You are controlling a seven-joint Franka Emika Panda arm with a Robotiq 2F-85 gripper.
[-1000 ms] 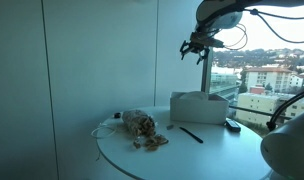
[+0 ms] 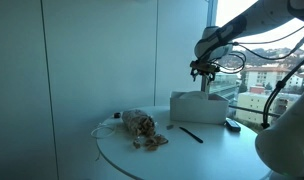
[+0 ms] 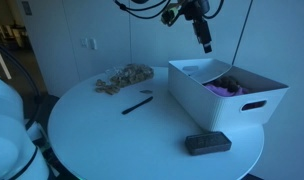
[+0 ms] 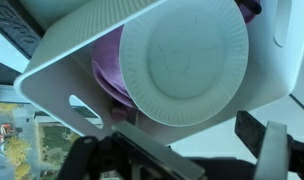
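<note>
My gripper is open above the white bin [image 3: 227, 100], its two dark fingers wide apart in the wrist view and nothing between them. Inside the bin lies a white paper plate [image 4: 182, 60] with a ridged rim. Under and beside the plate shows purple material [image 4: 109, 60], mostly covered. From the side, the gripper [image 2: 203, 75] hangs clear over the bin's top edge without touching it.
A crumpled bag [image 3: 132, 75] with brown pieces [image 2: 155, 143] spilled beside it lies on the round white table [image 3: 102, 145]. A dark marker-like stick [image 3: 137, 106] and a black box [image 3: 207, 143] also rest there. The table's front is clear.
My arm and gripper have come down toward the bin and moved slightly to the right in exterior view 1. Things on the table stay where they were.
</note>
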